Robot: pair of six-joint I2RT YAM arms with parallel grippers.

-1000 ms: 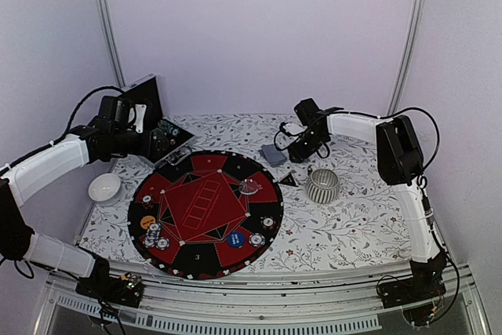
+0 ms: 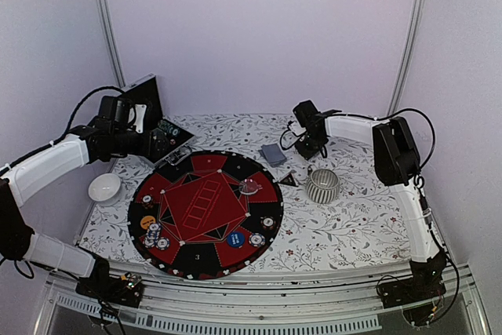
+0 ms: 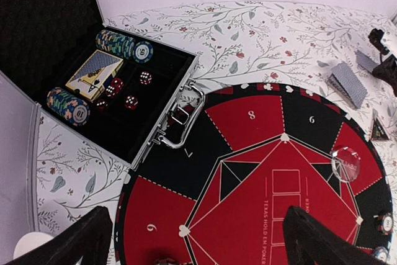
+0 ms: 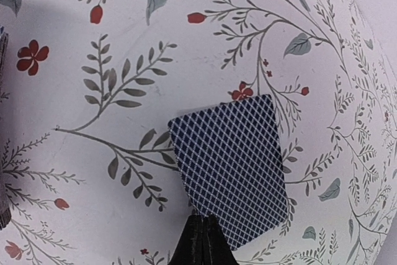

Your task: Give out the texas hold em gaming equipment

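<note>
A blue-checked playing card (image 4: 234, 169) lies flat on the floral cloth in the right wrist view. My right gripper is shut, its fingers together over the card's lower edge, with the card outside them. Left of that card is the card deck, a loose pile (image 3: 347, 84) in the left wrist view and cut off at the left edge of the right wrist view. The left gripper stands open above the round poker mat (image 3: 248, 113), its fingers far apart and nothing between them.
An open case (image 3: 139, 122) holds chips, dice and a boxed deck. A striped pot (image 2: 322, 187) and a small dark triangular piece (image 2: 289, 180) sit near the right arm. Chips, a dealer disc (image 2: 249, 187) and a blue disc (image 2: 235, 238) rest on the mat. Cloth at front right is clear.
My right gripper just closed at the edge of the blue-checked playing card, but its fingers didn't catch it. The left arm is still.
</note>
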